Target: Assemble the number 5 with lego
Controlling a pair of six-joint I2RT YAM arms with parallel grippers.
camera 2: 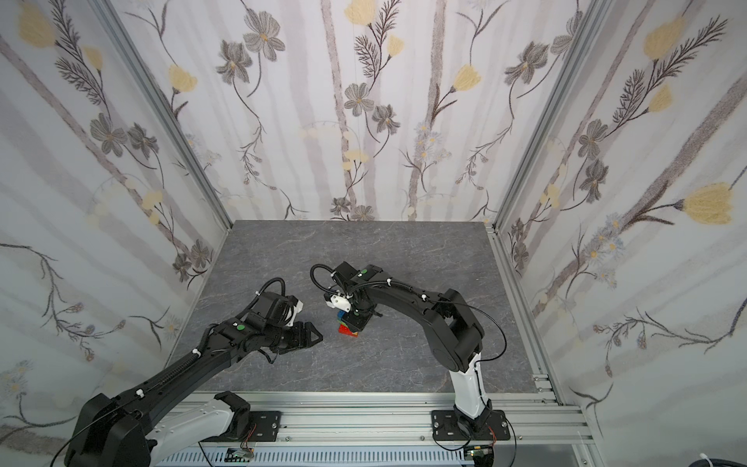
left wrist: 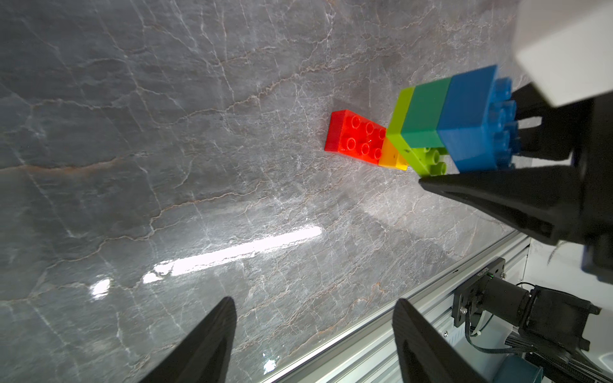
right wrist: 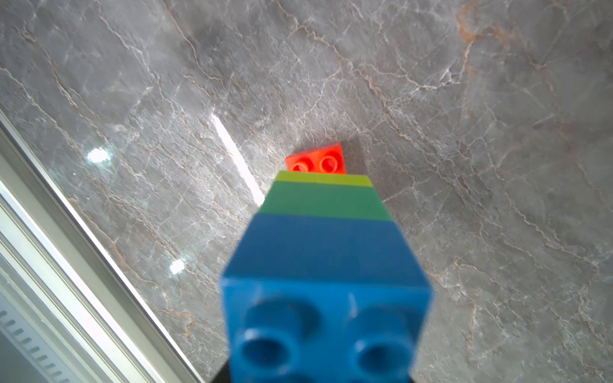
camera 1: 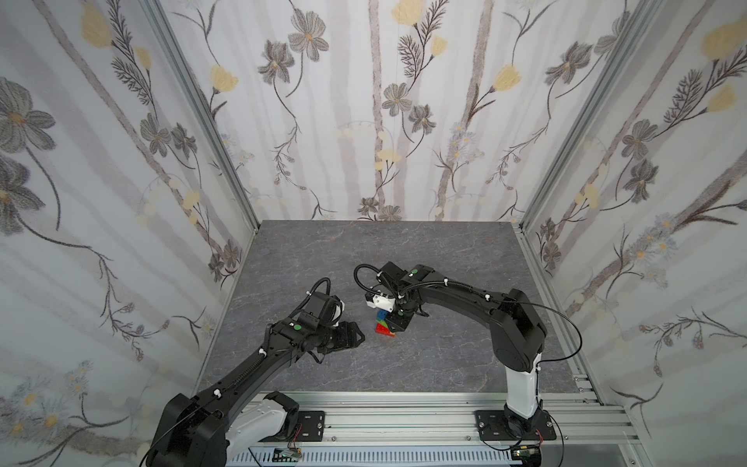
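A red brick [left wrist: 359, 136] with an orange-yellow brick [left wrist: 391, 155] against its end lies on the grey table. Just above the orange-yellow end hangs a stack of a lime brick [left wrist: 401, 123], a green brick [left wrist: 426, 111] and a blue brick [left wrist: 469, 121]. My right gripper [camera 1: 390, 316] is shut on this stack, one dark finger [left wrist: 491, 194] running along its side. From the right wrist view the stack hides the orange-yellow brick and most of the red brick [right wrist: 317, 159]. Left of the bricks, my left gripper [camera 1: 361, 334] stands open, bare table between its spread fingers.
An aluminium rail [camera 1: 373, 398] borders the table's front edge. Patterned walls [camera 1: 404, 109] enclose the back and sides. The grey table [camera 1: 311, 241] is clear behind the arms and to the far right.
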